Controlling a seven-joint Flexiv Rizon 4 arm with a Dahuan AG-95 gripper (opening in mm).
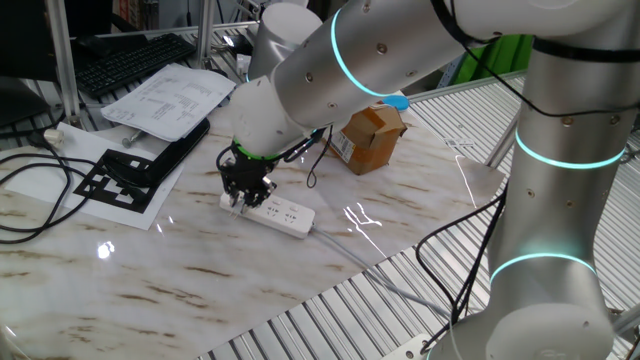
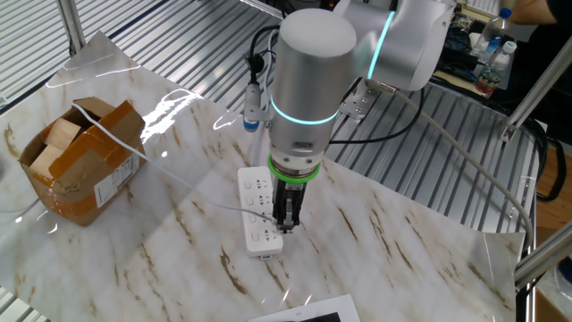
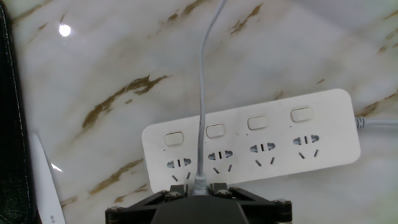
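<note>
A white power strip [image 3: 255, 140] with a row of switches and sockets lies flat on the marble-patterned table. At its left end in the wrist view is my gripper, shut on the end of a thin grey cable [image 3: 202, 81]. The cable's ribbed collar [image 3: 199, 183] shows between the fingers; the plug itself is hidden behind the gripper body. In exterior view 2 the gripper [image 2: 285, 225] points down over the strip's near end, by the edge. Whether the plug touches a socket cannot be made out.
An open cardboard box [image 2: 85, 165] stands apart from the strip, with the grey cable running across it. A printed marker sheet [image 1: 125, 185], a black case [image 1: 175, 155] and papers [image 1: 170, 100] lie on the other side. Bare table surrounds the strip.
</note>
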